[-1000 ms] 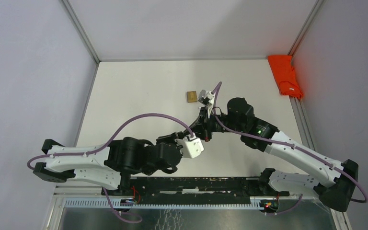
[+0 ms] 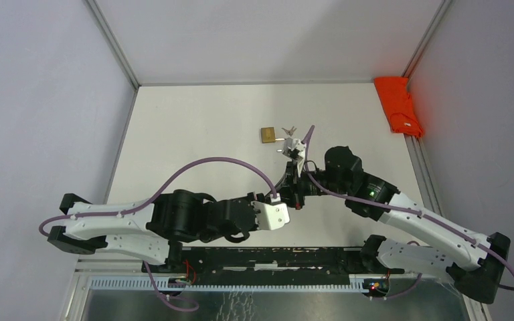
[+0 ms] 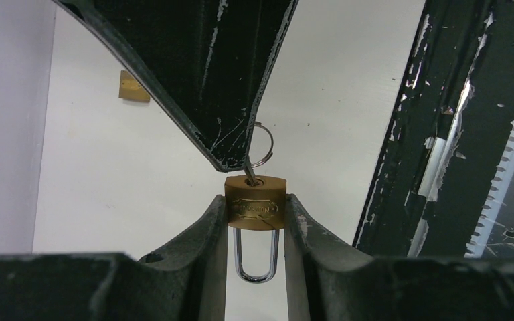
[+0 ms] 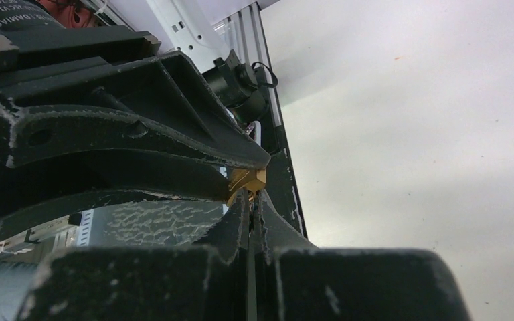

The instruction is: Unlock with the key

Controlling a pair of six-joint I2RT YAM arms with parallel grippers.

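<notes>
In the left wrist view a brass padlock [image 3: 254, 207], shackle pointing down, sits between my left gripper's fingertips. A key [image 3: 250, 172] with a ring stands in the keyhole on top, under the black tips of my right gripper. In the right wrist view my right gripper has its fingertips together at the padlock [image 4: 246, 179]; the key between them is mostly hidden. Both grippers [image 2: 281, 187] meet over the middle front of the table in the top view.
A second brass padlock [image 2: 268, 135] lies on the white table, with keys [image 2: 289, 130] beside it. An orange cloth [image 2: 398, 103] rests at the back right corner. The table's left half is clear.
Both arms have shifted together, toward the right and front in the top view. Keys beside the lying padlock are now uncovered.
</notes>
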